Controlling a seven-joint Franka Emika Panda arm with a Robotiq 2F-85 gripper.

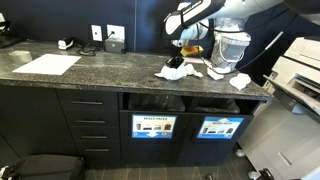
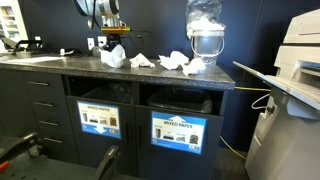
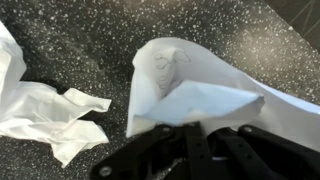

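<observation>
A crumpled white paper is pinched in my gripper, which is shut on it; part of the sheet folds up over the fingertips and hides them. In exterior view 1 this paper shows below the gripper, over the dark speckled counter. Exterior view 2 has the same paper standing up beneath the gripper near the counter's front. Another crumpled paper lies apart on the left in the wrist view.
More crumpled papers lie along the counter, near a clear bucket. Below are openings with bins and "mixed paper" signs. A flat white sheet rests far left. A printer stands on the right.
</observation>
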